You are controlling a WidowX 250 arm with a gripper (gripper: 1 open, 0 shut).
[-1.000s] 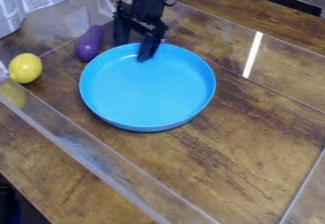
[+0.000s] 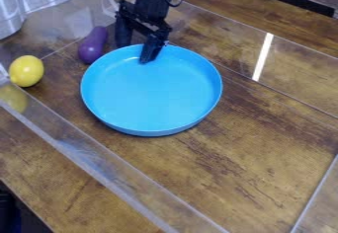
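Note:
A black robot gripper [image 2: 140,36] reaches down from the top of the view, its fingers low over the back rim of a round blue tray [image 2: 152,91]. Whether it is open or shut is hard to make out. A purple eggplant [image 2: 93,45] lies just left of the gripper, behind the tray's upper left side. A yellow lemon-like object [image 2: 26,70] rests further left, near the clear wall.
Transparent walls border the wooden surface [image 2: 251,158] on the left and right. Bare wood takes up the right side and the front of the view.

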